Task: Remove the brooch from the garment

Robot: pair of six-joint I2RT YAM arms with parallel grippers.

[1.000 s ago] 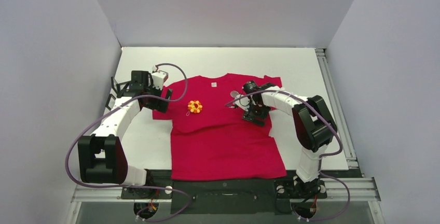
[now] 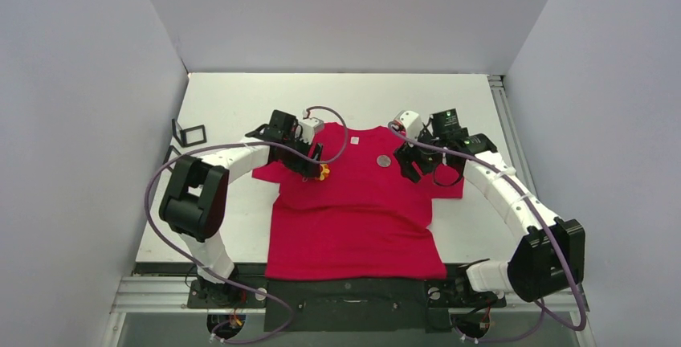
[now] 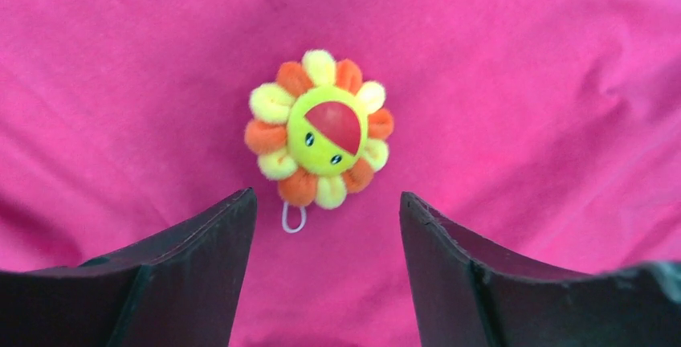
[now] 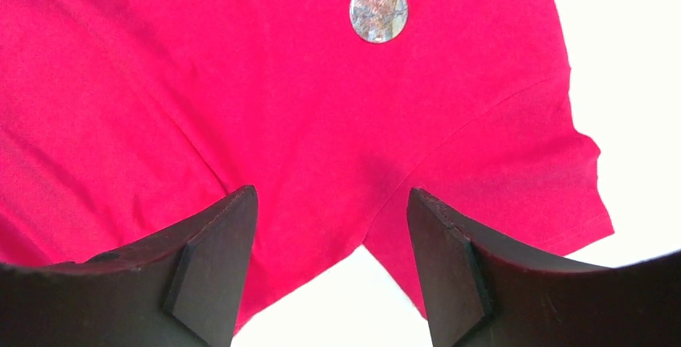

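A red garment lies spread on the white table. Its flower brooch, orange and yellow with a small white loop, is under my left gripper, which is open above it with nothing between its fingers; in the top view that gripper partly hides the flower. My right gripper stands open over the garment's right shoulder and sleeve area, empty, near a round silvery disc, seen also on the right of the garment in the top view.
Black frames lie at the table's left edge. A small pale square patch is near the collar. Bare table shows behind the garment. Grey walls flank both sides.
My left gripper has moved right to over the flower. My right gripper has moved rightward and back from the garment's middle right. The garment has shifted slightly right since about a second ago.
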